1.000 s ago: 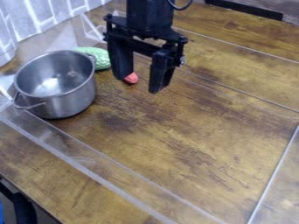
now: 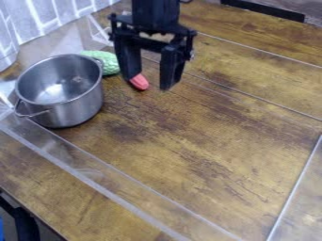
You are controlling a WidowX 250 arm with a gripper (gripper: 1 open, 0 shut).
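The black gripper (image 2: 149,58) hangs over the wooden table, top centre, its two fingers apart and pointing down, with nothing visible between them. Below it lies a small pink object (image 2: 138,83), partly behind the gripper. A steel pot (image 2: 59,89) stands at the left, and a green patterned item (image 2: 104,62) lies just behind it, partly hidden.
The wooden table (image 2: 214,151) is clear in the middle and on the right. Clear plastic strips or panels run along the left side and the lower right. A pale wrinkled covering lines the back left.
Over the last second the gripper has moved upward in the view, uncovering more of the pink object.
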